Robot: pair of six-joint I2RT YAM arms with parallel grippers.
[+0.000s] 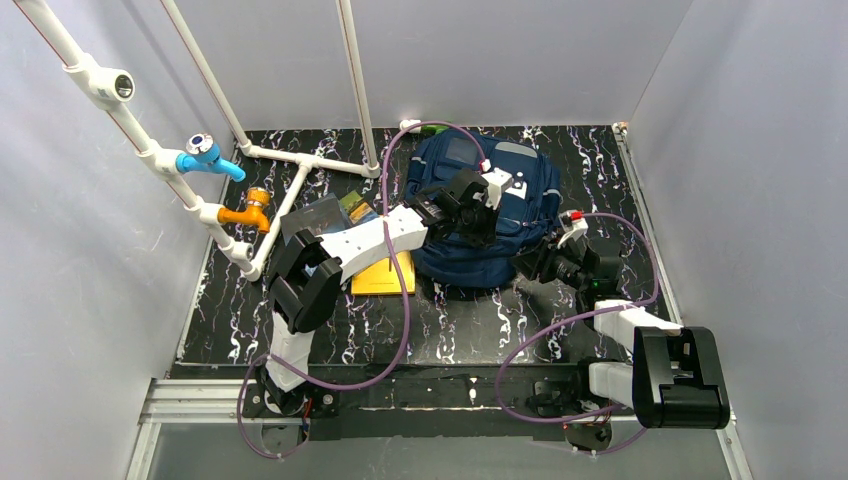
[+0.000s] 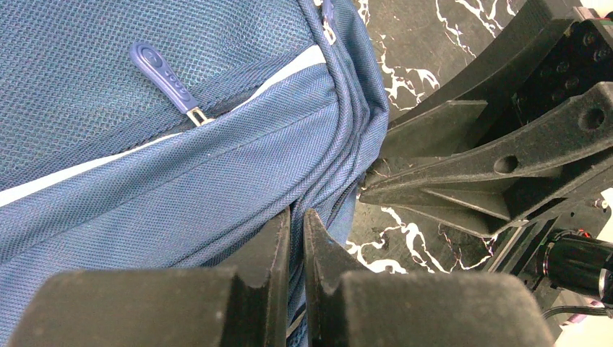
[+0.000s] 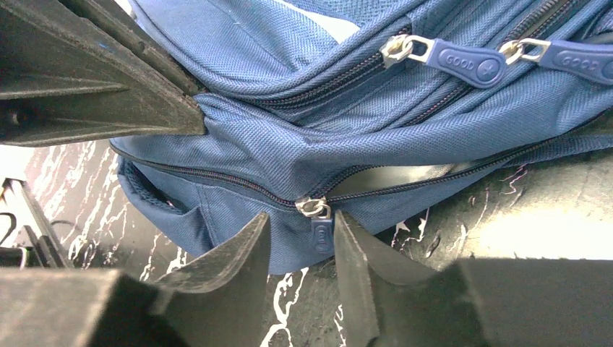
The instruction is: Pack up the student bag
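The dark blue backpack lies on the marbled table. In the left wrist view, my left gripper is shut on a fold of the bag's cloth beside a zipper seam. My right gripper is at the bag's near right edge, its fingers part open. A small blue zipper pull hangs between those fingers, close to the right-hand one, with its metal slider above. Through a gap in that zipper a pale surface shows. Two more blue pulls lie higher on the bag.
Left of the bag lie a yellow book and a dark book, partly under my left arm. White pipes with a blue tap and an orange tap stand at the left. Bare table lies in front of the bag.
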